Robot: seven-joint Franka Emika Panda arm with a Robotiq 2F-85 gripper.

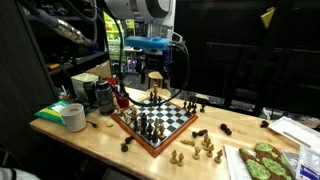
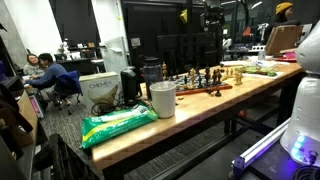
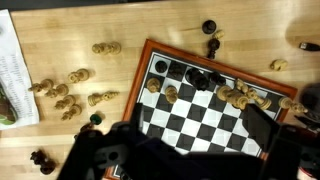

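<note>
Below my gripper lies a chessboard [image 3: 146, 62] with a brown-red border. Its dark fingers stand wide apart at the bottom of the wrist view, and nothing shows between them. My arm [image 1: 152, 44] hangs high over the table in exterior view 1. Dark pieces [image 3: 177, 70] and tan pieces [image 3: 171, 94] crowd one side of the board, some tipped over or leaning together. Several loose tan pieces [image 3: 78, 75] and a few dark ones [image 3: 42, 161] lie on the wood beside it. My gripper hides part of the board.
A white mug [image 1: 74, 117] and dark canisters [image 1: 104, 97] stand at the table's left. Near the right edge are a green-brown patterned item [image 1: 262, 163] and a white tray [image 1: 297, 131]. The board's middle squares are mostly clear.
</note>
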